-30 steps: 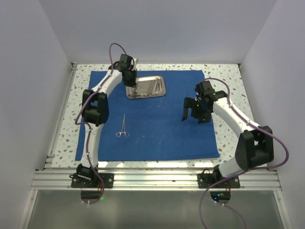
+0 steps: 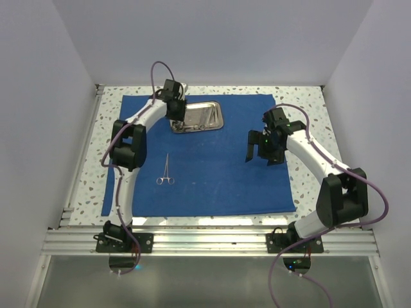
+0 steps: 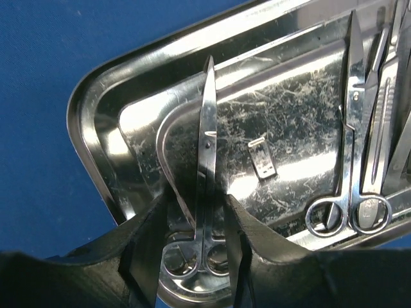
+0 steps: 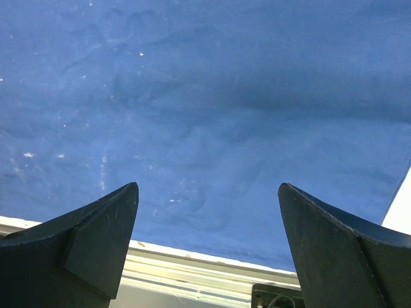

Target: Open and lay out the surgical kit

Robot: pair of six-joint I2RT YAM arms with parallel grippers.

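The metal tray (image 2: 221,119) lies at the back of the blue cloth (image 2: 212,167). Inside it, in the left wrist view, a pair of scissors (image 3: 207,147) points away from me at the tray's left end. My left gripper is open above them, one finger on either side of the shanks near the loops. More scissors (image 3: 353,128) and a scalpel handle (image 3: 383,115) lie at the tray's right, beside a small metal clip (image 3: 262,158). A clamp with ring handles (image 2: 166,172) rests on the cloth at left. My right gripper hangs open over bare cloth.
The cloth's middle and right are clear. The speckled table border (image 2: 90,167) surrounds the cloth, and a metal rail (image 2: 212,237) runs along the front. Grey walls (image 2: 366,128) stand at both sides and the back.
The left arm moved slightly toward me over the last second, and its gripper is still over the tray's left end. The right arm has barely shifted. The clamp on the cloth stays put.
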